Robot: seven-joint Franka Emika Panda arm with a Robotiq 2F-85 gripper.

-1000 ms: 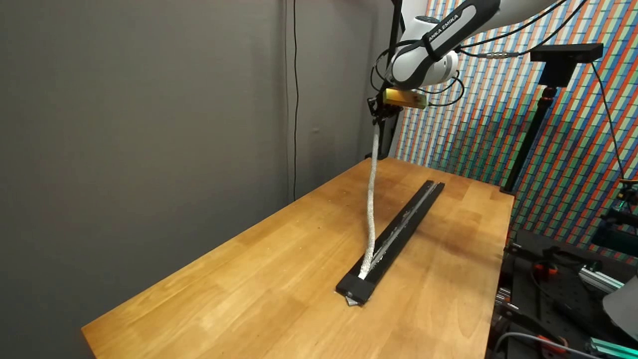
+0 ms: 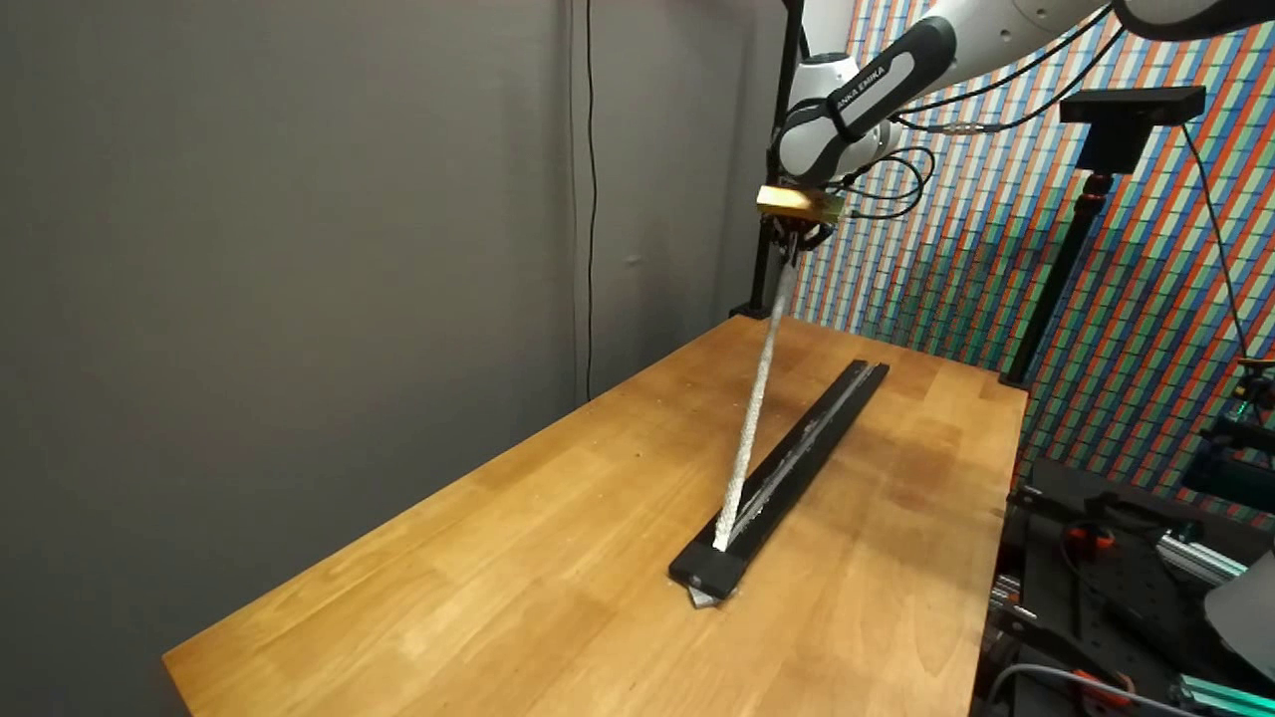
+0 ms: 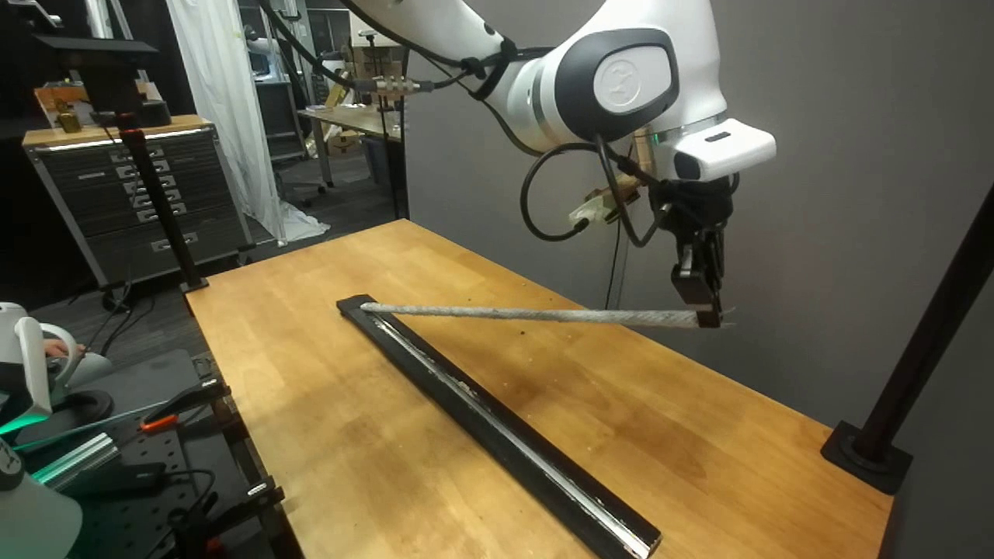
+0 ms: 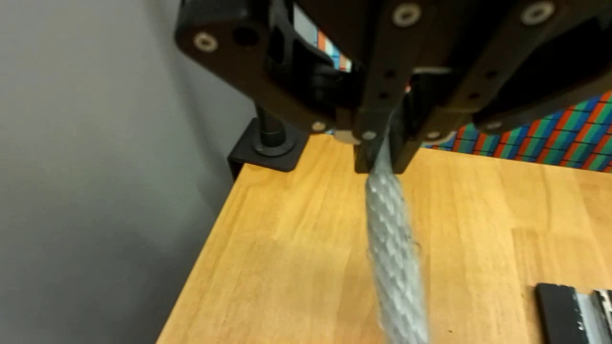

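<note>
A pale grey braided rope [image 2: 755,406] runs straight and taut from the near end of a black grooved bar [image 2: 813,448] up to my gripper [image 2: 794,245]. The rope's [image 3: 531,314] far end is fixed at the bar's end, while its other end, slightly frayed, is pinched by my gripper [image 3: 708,318]. In the wrist view the fingers [image 4: 367,157] are shut on the rope [image 4: 393,246], which leads away from them. A light metallic groove [image 3: 484,410] along the bar lies empty beneath. The gripper is above the table, beside the bar toward the wall.
The wooden table [image 2: 478,574] is otherwise clear around the bar. A grey wall [image 2: 359,239] borders one side. Black posts stand at the table's corners, one with its base [image 3: 867,456] near the gripper side. A cable [image 3: 559,233] loops off the wrist.
My gripper has moved right, toward the bar, in exterior view 1, with the rope in it. The rope was slightly curved and is now straight. The bar's near end has shifted slightly.
</note>
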